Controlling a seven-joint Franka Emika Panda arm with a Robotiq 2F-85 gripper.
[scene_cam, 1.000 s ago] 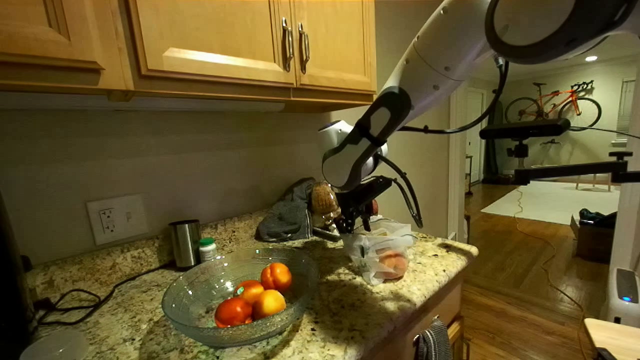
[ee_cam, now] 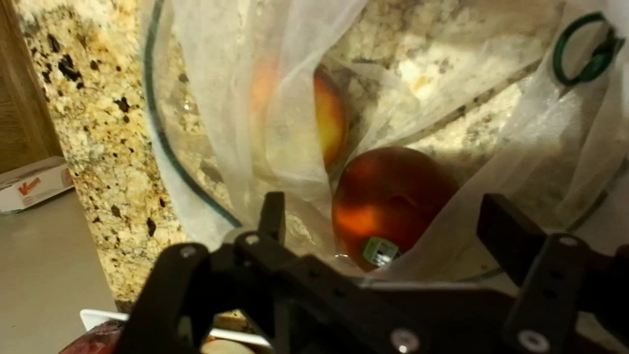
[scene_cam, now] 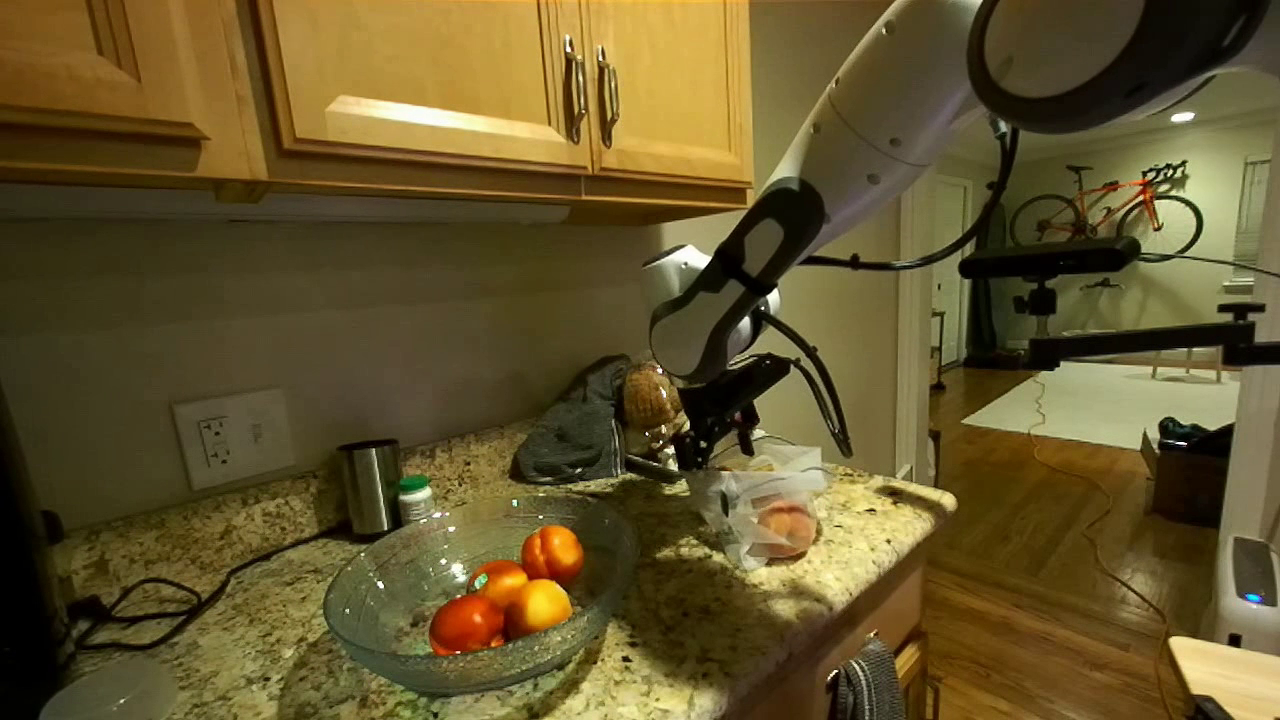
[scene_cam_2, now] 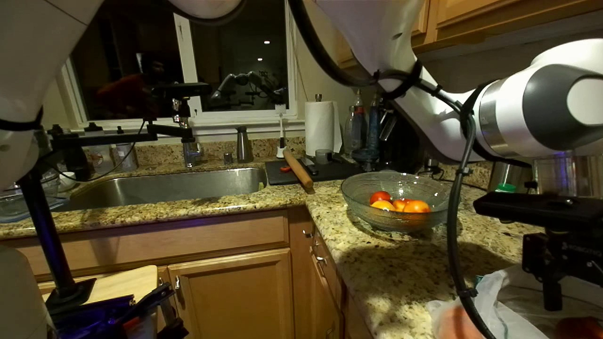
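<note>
Two peach-like fruits show in a sheer white mesh bag near the counter's end. In the wrist view, a dark red fruit with a green sticker lies in the bag's opening, and a yellow-orange fruit sits partly behind the mesh. My gripper is open above the bag, its fingers spread to either side of the red fruit in that view, nothing held. Exterior view 1 has the gripper at the bag's top. A glass bowl contains several red and orange fruits.
Behind the bag lie a dark grey cloth and a brown rounded object. A steel cup and a green-capped bottle stand behind the bowl. Upper cabinets overhang the counter. Bare counter separates bowl and bag.
My gripper has shifted slightly to the right in exterior view 1. The bag and the bowl of fruit look unmoved.
</note>
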